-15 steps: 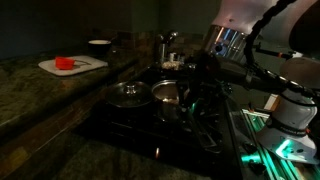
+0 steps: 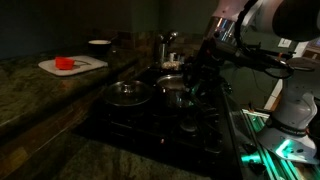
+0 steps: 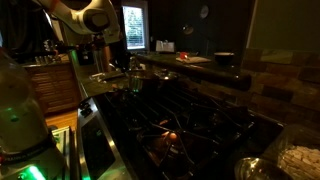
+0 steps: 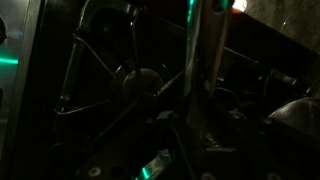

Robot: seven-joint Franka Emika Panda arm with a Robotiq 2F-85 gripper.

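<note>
In exterior view 1 my gripper (image 2: 192,90) is over the stove, beside a metal pot (image 2: 174,97). The fingers are too dark there to make out. A long shiny bar-like object (image 4: 205,55) runs up the wrist view from between the fingers, which look shut on it. What it is cannot be told. A round burner with its grate (image 4: 137,82) lies below and to the left of it. Exterior view 2 shows the pot (image 3: 144,80) at the stove's far end, with the gripper lost in shadow.
A shallow pan (image 2: 128,94) sits on the stove left of the pot. On the counter are a white board (image 2: 73,66) with a red item (image 2: 64,63) and a dark bowl (image 2: 99,43). In exterior view 2 a metal bowl (image 3: 260,169) stands at the near right.
My arm has shifted slightly over the stove, and the hand stands higher than a second ago. A long dark shape below the hand has moved left. The pan stays put.
</note>
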